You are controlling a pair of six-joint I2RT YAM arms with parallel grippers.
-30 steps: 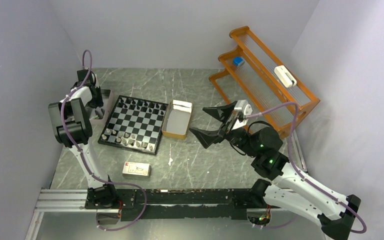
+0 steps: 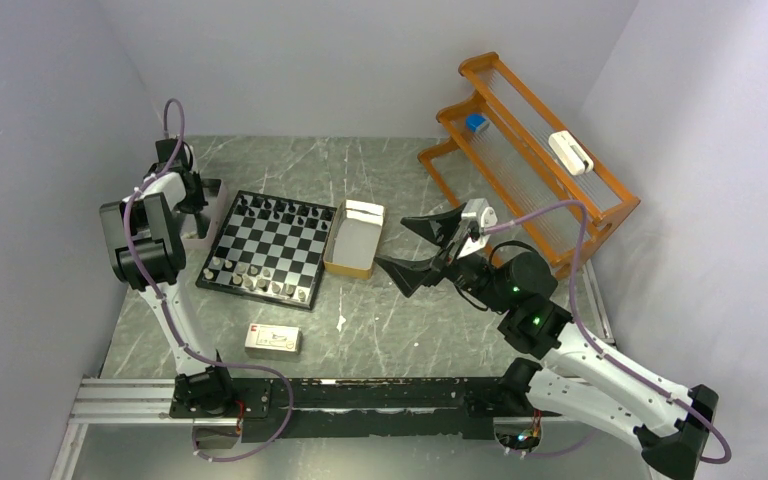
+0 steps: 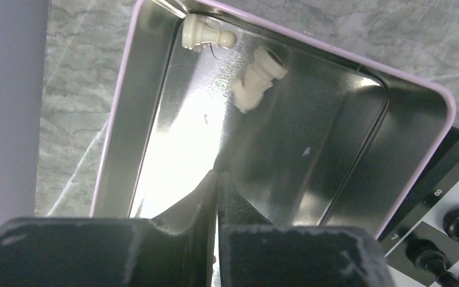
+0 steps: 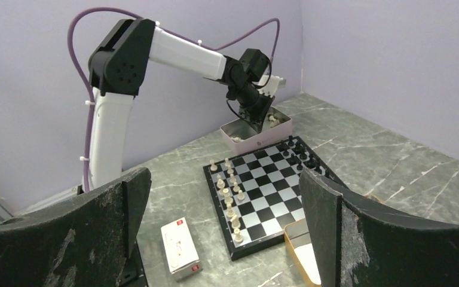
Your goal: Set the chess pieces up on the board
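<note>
The chessboard (image 2: pixel 265 245) carries black pieces along its back side and white pieces along its front side. Left of it is a pink-rimmed metal bin (image 3: pixel 311 149), with a white pawn (image 3: pixel 206 37) and other white piece material (image 3: pixel 254 81) lying at its far end. My left gripper is down over the bin, fingers together; a pale sliver shows between them lower down, but I cannot identify anything held. My right gripper (image 2: pixel 408 243) hangs open and empty to the right of the board.
An open box (image 2: pixel 355 238) adjoins the board's right side. A closed white box (image 2: pixel 272 340) lies in front, and a wooden rack (image 2: pixel 530 150) stands at the back right. The table between box and rack has free room.
The right arm has shifted very slightly left in the top view. The left arm looks nearly still, and the board looks the same.
</note>
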